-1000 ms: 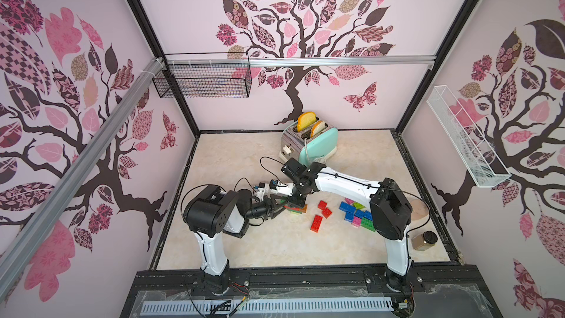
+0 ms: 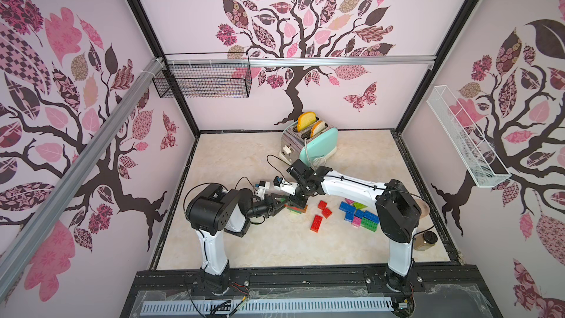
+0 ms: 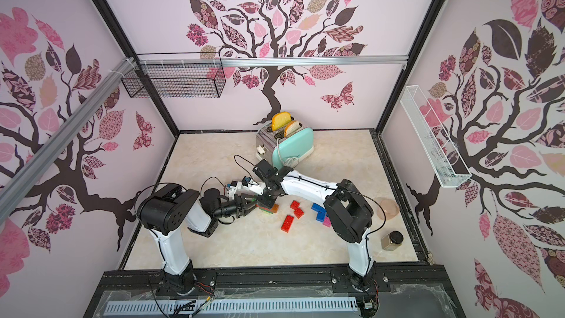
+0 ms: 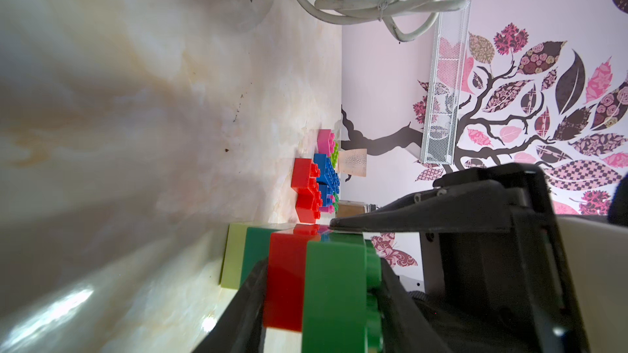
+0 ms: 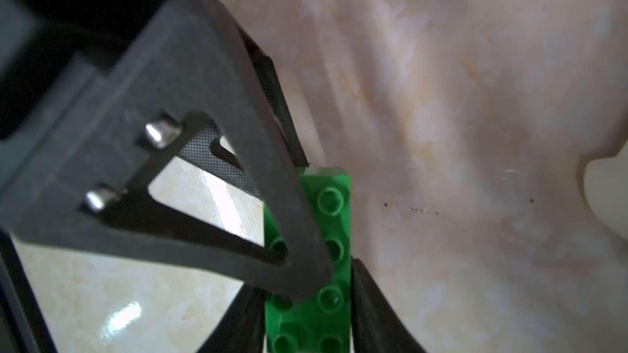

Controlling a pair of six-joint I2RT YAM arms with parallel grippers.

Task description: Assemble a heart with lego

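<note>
In the left wrist view my left gripper is shut on a stack of a green brick (image 4: 333, 294) and a red brick (image 4: 284, 277). My right gripper (image 2: 288, 197) meets it over this stack; in the right wrist view a black finger lies across the green brick's studded top (image 5: 333, 300), and whether it grips cannot be told. Behind the held stack lie pale and dark green bricks (image 4: 235, 255). Loose red bricks (image 2: 316, 222) lie right of the grippers, with a cluster of blue, pink and green bricks (image 2: 369, 223) farther right.
A toaster (image 2: 317, 144) with its cable stands behind the grippers. A jar (image 2: 425, 241) is at the front right. The table (image 2: 229, 153) is otherwise clear at back left and along the front.
The right arm has shifted slightly to the right, most visible at its wrist. The left arm has moved very little, and the loose bricks are unchanged.
</note>
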